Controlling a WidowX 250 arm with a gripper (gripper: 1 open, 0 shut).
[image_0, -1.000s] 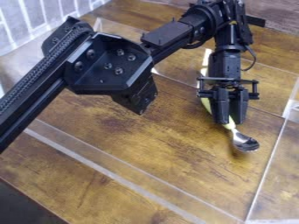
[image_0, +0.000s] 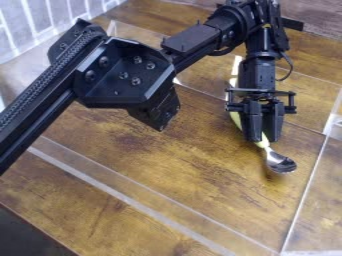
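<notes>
My black gripper (image_0: 262, 128) points straight down at the right of the wooden table, low over a spoon (image_0: 279, 163) with a silver head and a pale handle. The spoon's head sticks out below and to the right of my fingertips. A pale yellow-green strip (image_0: 234, 125) shows behind the gripper; I cannot tell whether it is part of the spoon or a separate thing under it. The fingers hide the middle, so whether they grip anything does not show.
The wooden table (image_0: 134, 180) is bare at centre and lower left, with clear tape lines across it. A white grid barrier (image_0: 27, 20) stands at the upper left. The large black arm spans the top and left.
</notes>
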